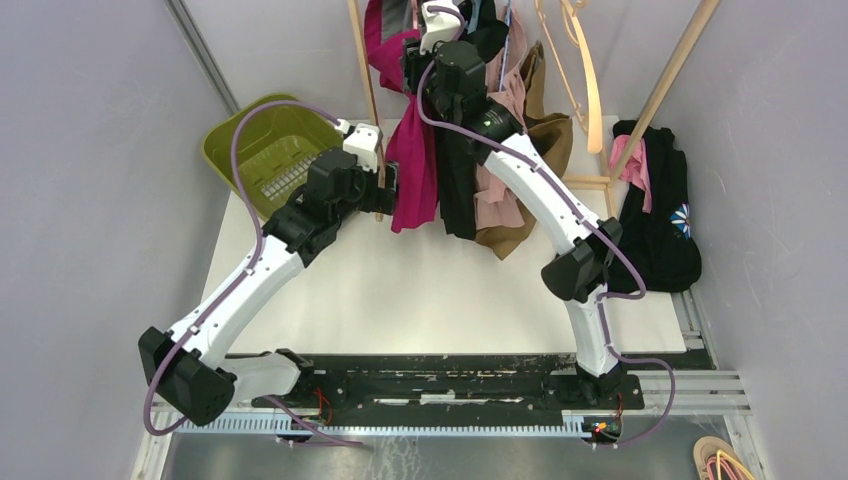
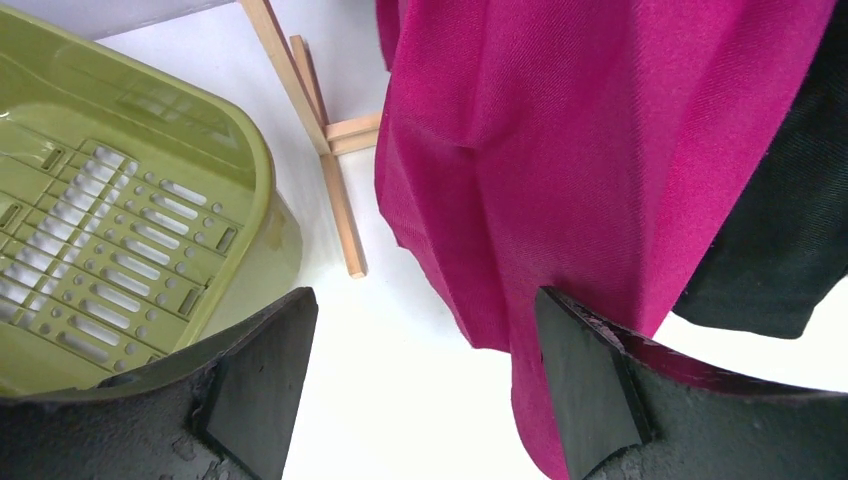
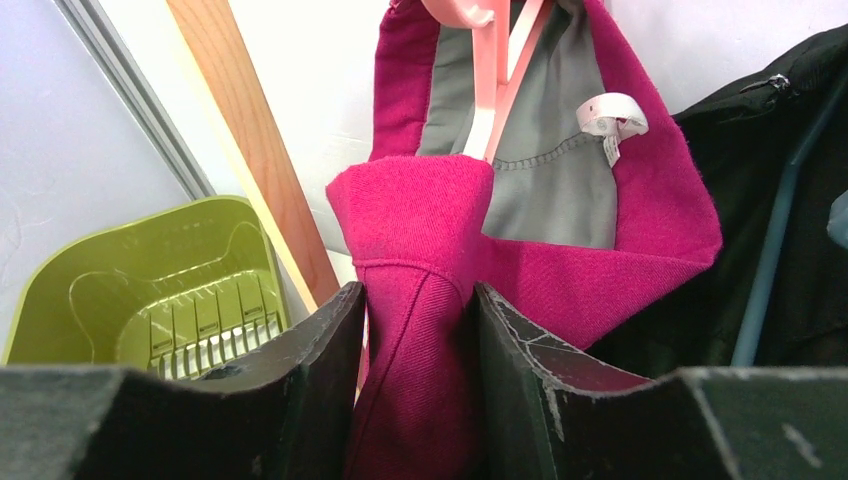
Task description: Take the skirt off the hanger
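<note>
A magenta skirt [image 1: 412, 180] with a grey lining hangs on a pink hanger [image 3: 490, 60] among other garments. My right gripper is high on the skirt, its fingers either side of a bunched magenta fold below the hanger; whether they grip it firmly is hard to tell. My left gripper is open beside the lower skirt, with magenta cloth hanging near and behind its right finger.
A green basket [image 1: 240, 150] stands at the left. Wooden rack posts [image 1: 672, 70] flank the hanging clothes, and a dark garment pile [image 1: 660, 240] lies at the right. The front table is clear.
</note>
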